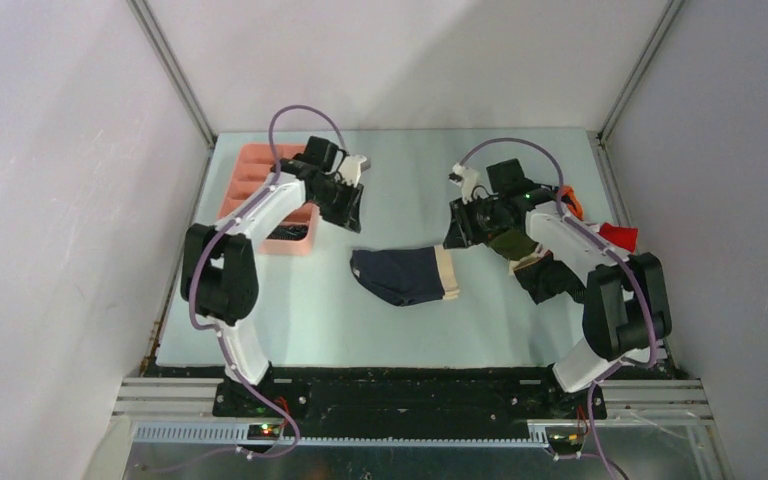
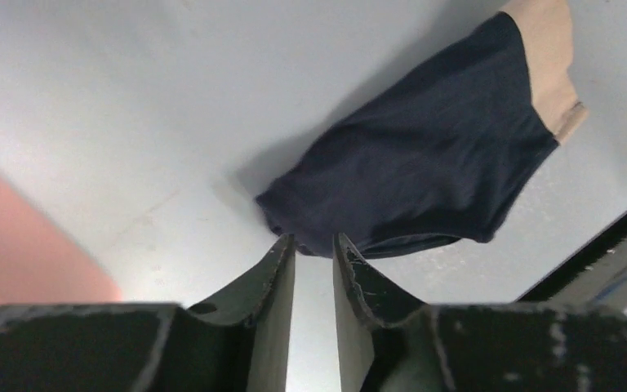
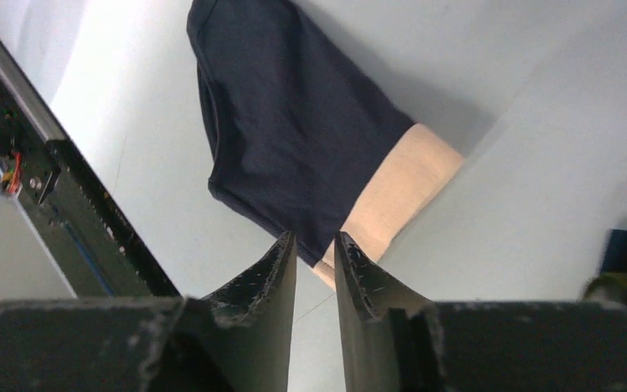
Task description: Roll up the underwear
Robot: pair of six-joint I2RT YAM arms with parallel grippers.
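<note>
The dark navy underwear [image 1: 400, 274] lies folded on the table between my arms, its beige waistband [image 1: 446, 272] toward the right. In the left wrist view, its navy end [image 2: 408, 155] sits just beyond my left gripper, whose fingers are part open with nothing held. From the top, that gripper [image 1: 354, 226] is up and left of the cloth. My right gripper is also part open and empty; the waistband [image 3: 400, 192] shows beyond its fingertips. Seen from above, the right gripper [image 1: 452, 243] hovers by the waistband's upper corner.
A pink divided box [image 1: 243, 186] stands at the left, partly under my left arm, with something dark in its near compartment. Piled clothes, including a red piece [image 1: 618, 236] and a dark piece [image 1: 550, 279], lie at the right. The table's far middle is clear.
</note>
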